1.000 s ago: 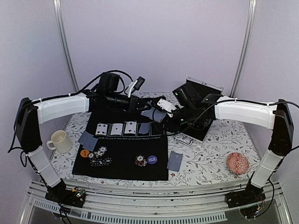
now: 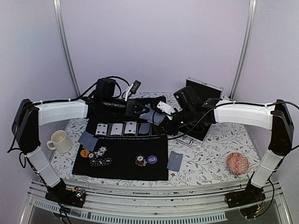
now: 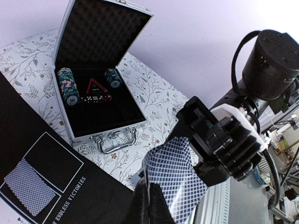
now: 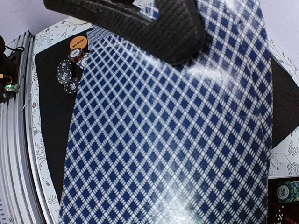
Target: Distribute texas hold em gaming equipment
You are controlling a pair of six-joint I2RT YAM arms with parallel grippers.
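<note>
A blue-and-white checked card (image 2: 156, 116) is held up between my grippers, over the right part of the black mat (image 2: 126, 163); whether it is one card or several I cannot tell. My right gripper (image 2: 165, 121) is shut on it from the right. In the left wrist view the card (image 3: 174, 175) bends, and its left edge runs between the fingertips of my left gripper, shut on that edge. The card's patterned back (image 4: 163, 130) fills most of the right wrist view. Face-up cards (image 2: 116, 129) lie in a row on the mat, with a face-down card (image 2: 145, 128) beside them.
An open chip case (image 3: 100, 100) stands at the back right. Chips (image 2: 100, 162) and a purple button (image 2: 152, 159) lie on the mat's front. Face-down cards lie at left (image 2: 88, 140) and right (image 2: 174, 161). A mug (image 2: 60, 141) and a red round item (image 2: 237, 163) flank the mat.
My left gripper has shifted slightly left and downward. The right arm has barely moved, and the card stays up between the two grippers.
</note>
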